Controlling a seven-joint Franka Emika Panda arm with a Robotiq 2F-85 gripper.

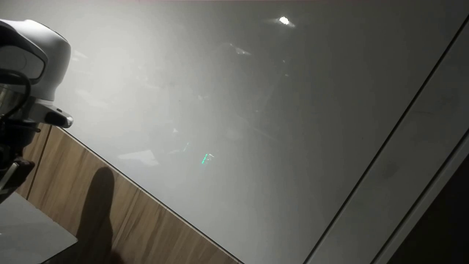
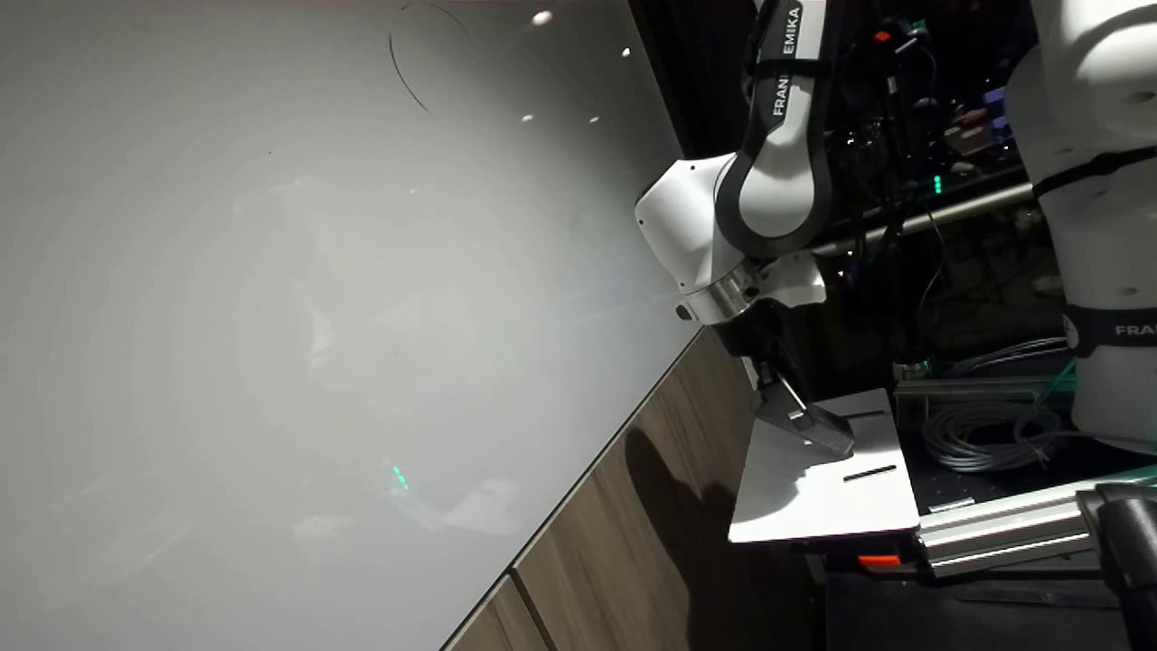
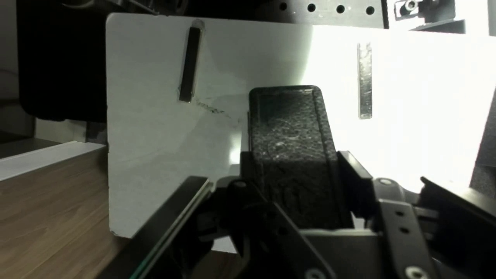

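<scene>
In the wrist view a dark rectangular block [image 3: 293,135] with rounded corners, possibly a whiteboard eraser, lies lengthwise between the fingers of my gripper. Both fingers press on its long sides, so the gripper is shut on it. Below the block is a small white board [image 3: 148,139]. Exterior view 2 has the gripper [image 2: 797,407] tilted down low over that board [image 2: 803,510]; whether the block touches it I cannot tell. At the left edge of exterior view 1 the gripper is only partly in frame.
A black strip [image 3: 189,65] and a shiny strip [image 3: 365,81] sit on the small board. A large glossy white panel [image 2: 325,271] stands alongside, above wood panelling [image 2: 618,510]. Coiled cables [image 2: 982,434] and a metal rail [image 2: 1009,532] lie to the right in exterior view 2.
</scene>
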